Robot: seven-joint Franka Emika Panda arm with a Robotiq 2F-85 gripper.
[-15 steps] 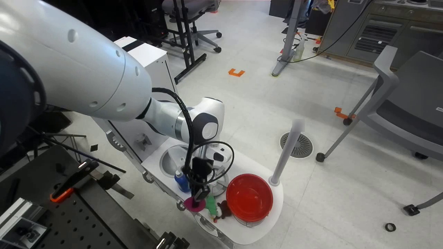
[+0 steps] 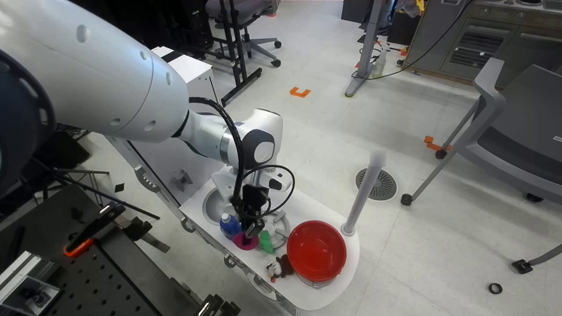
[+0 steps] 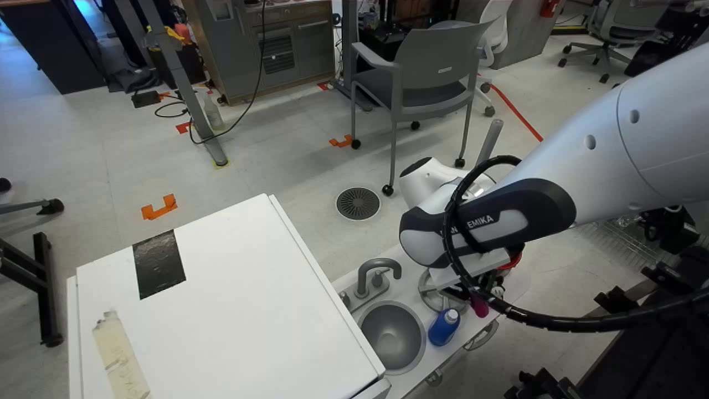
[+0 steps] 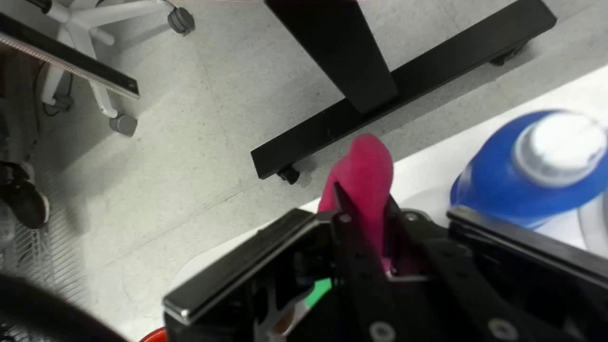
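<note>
A soft-looking magenta thing (image 4: 365, 171) is pinched between the black fingers of my gripper, its rounded end sticking out past them. From the first exterior view, the gripper (image 2: 247, 238) is over the front part of the white counter (image 2: 316, 296), with the magenta thing at its tip. In the second exterior view the arm hides most of the gripper. A blue bottle with a white cap (image 4: 513, 159) stands close beside the gripper. On the other side is a green thing (image 2: 266, 242), partly covered in the wrist view.
A red bowl (image 2: 316, 250) occupies the counter's rounded end, with a small brown-and-white plush toy (image 2: 279, 267) beside it. The sink (image 3: 392, 336) and its faucet (image 3: 375, 276) lie past the bottle. A grey post (image 2: 363, 195) rises at the counter's edge.
The gripper has moved up and back in the first exterior view, away from the counter's front edge, carrying the magenta thing. The green thing has shifted the same way, uncovering more of the plush toy.
</note>
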